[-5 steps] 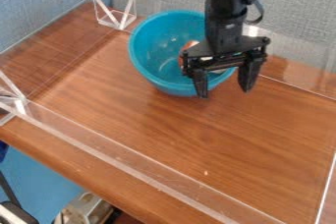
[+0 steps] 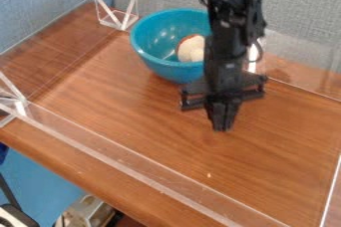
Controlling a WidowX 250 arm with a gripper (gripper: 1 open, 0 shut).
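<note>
My black gripper [image 2: 221,117] hangs over the wooden table just in front and to the right of a blue bowl [image 2: 155,50], its fingers pointing down and appearing shut with nothing visible between them. A pale round object [image 2: 189,48] sits inside the bowl, partly hidden behind the arm. The gripper is blurred.
The bare wooden tabletop [image 2: 160,151] is free in the middle and front. Clear plastic brackets stand at the back-left corner [image 2: 118,12] and left edge. Grey walls rise behind, and a clear strip runs along the front edge.
My gripper has moved down and forward, out from over the bowl to just in front of it, and its fingers look closer together. The pale object in the bowl is now more visible.
</note>
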